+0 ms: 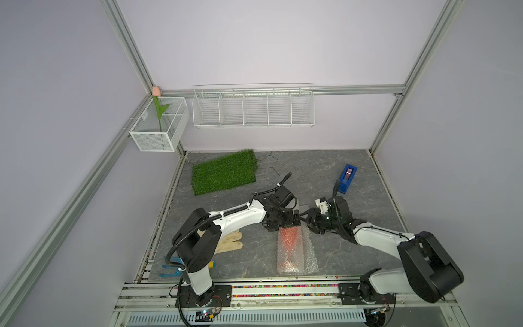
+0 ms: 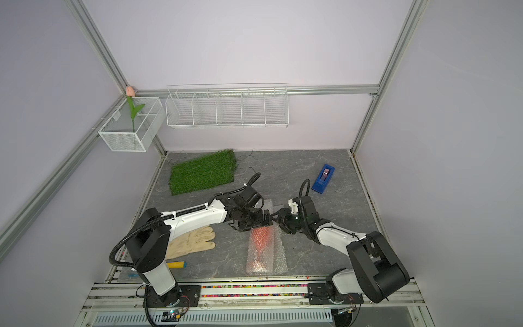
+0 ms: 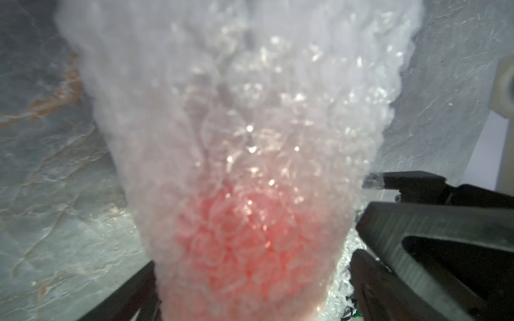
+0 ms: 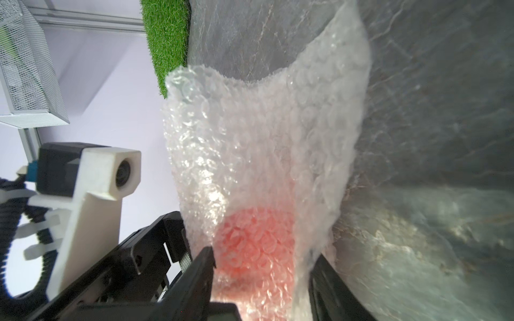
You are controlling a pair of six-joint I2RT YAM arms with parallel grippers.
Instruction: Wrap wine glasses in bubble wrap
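Note:
A bubble-wrapped bundle lies lengthwise at the front middle of the table, with a red shape showing through the plastic. No bare glass is visible. A looser strip of wrap runs along its right side. Over the bundle's far part hovers my left gripper, open; the wrap fills the space before its fingers in the left wrist view. On the right edge stands my right gripper, part open, and in the right wrist view its fingers lie on either side of the wrap.
A blue tape dispenser sits at the back right, a green turf mat at the back left. Beige gloves lie under my left arm. The table's right side is largely clear.

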